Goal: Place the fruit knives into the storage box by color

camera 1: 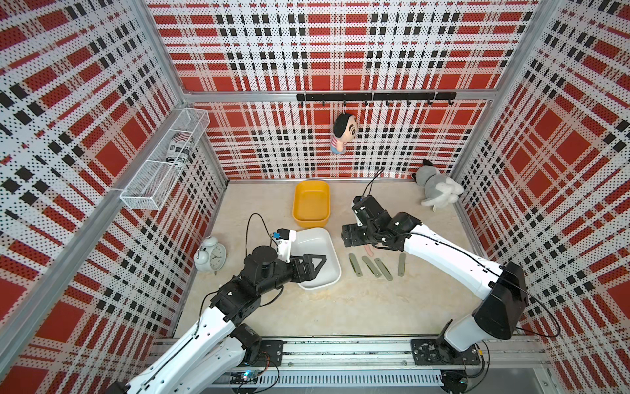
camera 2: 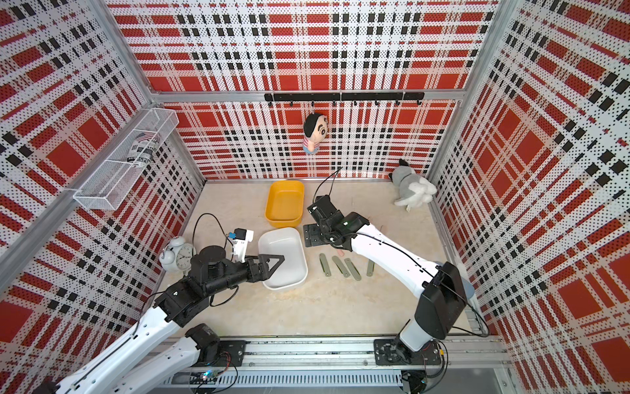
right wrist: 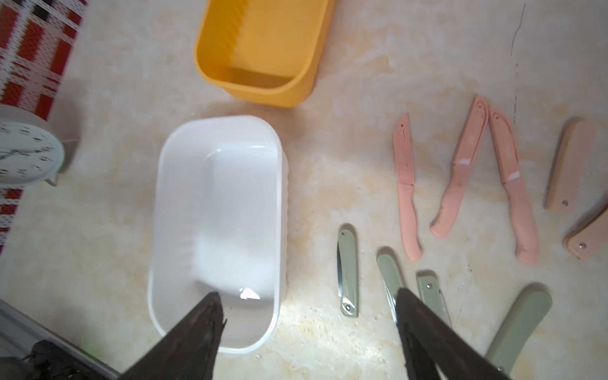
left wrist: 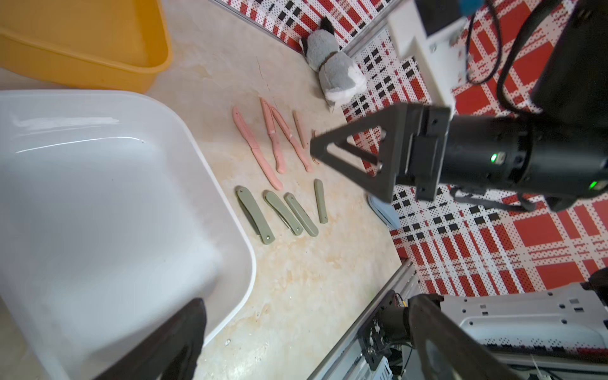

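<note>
Several green knives [right wrist: 348,272] lie right of the white box [right wrist: 215,228]; several pink knives [right wrist: 405,186] lie behind them, some partly hidden by the right arm in the overhead views. The yellow box [right wrist: 259,44] stands behind the white one. My left gripper [camera 1: 308,266] is over the white box, with no knife seen in it. My right gripper [camera 1: 351,235] hangs above the table by the knives, right of the boxes, its fingers apart in its wrist view with nothing seen between them.
An alarm clock [camera 1: 211,256] stands at the left, a grey plush toy [camera 1: 434,187] at the back right. A wire basket [camera 1: 151,197] is on the left wall. The front of the table is clear.
</note>
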